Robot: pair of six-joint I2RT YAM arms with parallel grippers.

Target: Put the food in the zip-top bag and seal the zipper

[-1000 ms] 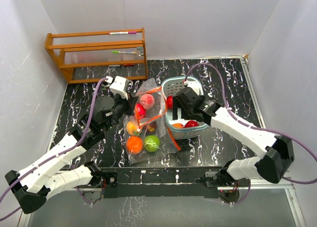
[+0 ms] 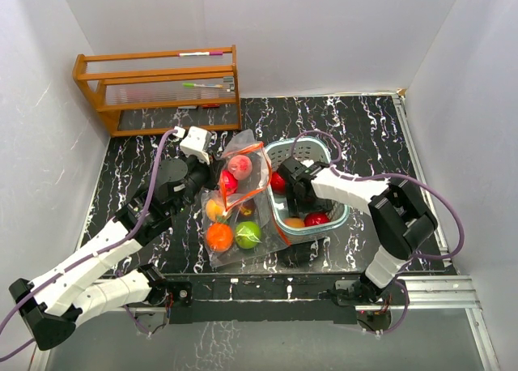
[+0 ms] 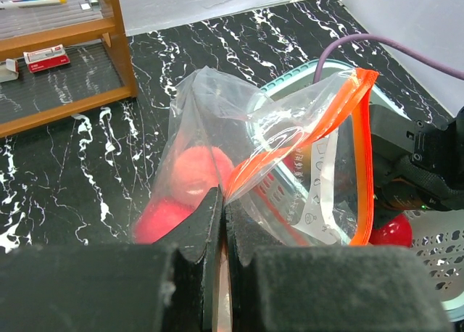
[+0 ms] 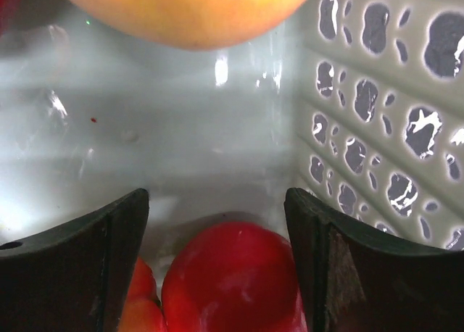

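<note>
The clear zip top bag (image 3: 210, 100) with its orange zipper lies left of the basket, its mouth spread open. Inside are a pink fruit (image 2: 239, 167), an orange one (image 2: 218, 236), a green one (image 2: 248, 234) and several others. My left gripper is shut on the bag's film at the mouth edge. Down inside the pale green basket (image 2: 342, 219), my right gripper is part open. A glossy red fruit (image 4: 232, 281) shows between its fingers; contact is unclear. A yellow-orange fruit (image 4: 196, 20) lies farther off on the basket floor.
Another red fruit (image 2: 278, 182) sits by the basket's left wall. A wooden rack (image 2: 118, 133) holding pens stands at the back left. Perforated basket wall (image 4: 384, 93) rises close beside the right gripper. Dark marbled table (image 2: 376, 144) is bare at the right.
My right gripper has gone lower into the basket, its arm drawing inward. The basket has shifted or tipped toward the front right. Left arm and bag look almost still.
</note>
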